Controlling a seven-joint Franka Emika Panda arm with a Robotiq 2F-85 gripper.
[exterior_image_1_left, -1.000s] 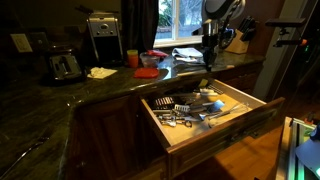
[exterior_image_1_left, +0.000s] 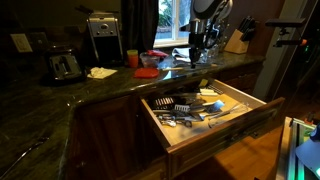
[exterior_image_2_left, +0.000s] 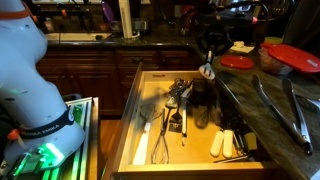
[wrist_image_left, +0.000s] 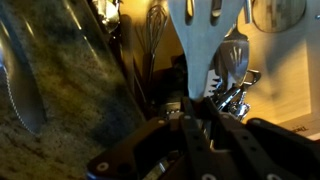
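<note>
A pale slotted utensil (wrist_image_left: 203, 42) hangs from my gripper, which is shut on its narrow part. In the wrist view its wide slotted end reaches to the top edge. From exterior view 2 the gripper (exterior_image_2_left: 211, 45) is above the far right part of the open drawer, by the counter edge, with the pale utensil (exterior_image_2_left: 207, 71) below it. The drawer (exterior_image_1_left: 178, 147) holds several utensils: a whisk (exterior_image_2_left: 161, 150), a dark slotted turner (exterior_image_2_left: 177, 121) and pale-handled pieces (exterior_image_2_left: 222, 143). In exterior view 1 the gripper's fingertips are small and dark.
Tongs (exterior_image_2_left: 283, 108) and a red-lidded container (exterior_image_2_left: 290, 56) lie on the counter right of the drawer. A red cup (exterior_image_1_left: 133, 58), a toaster (exterior_image_1_left: 64, 66) and a coffee maker (exterior_image_1_left: 105, 38) stand along the back counter. The near-left counter (exterior_image_1_left: 35, 115) is largely clear.
In exterior view 1 the arm and gripper have shifted a little left above the back of the drawer and counter edge. The drawer looks unmoved.
</note>
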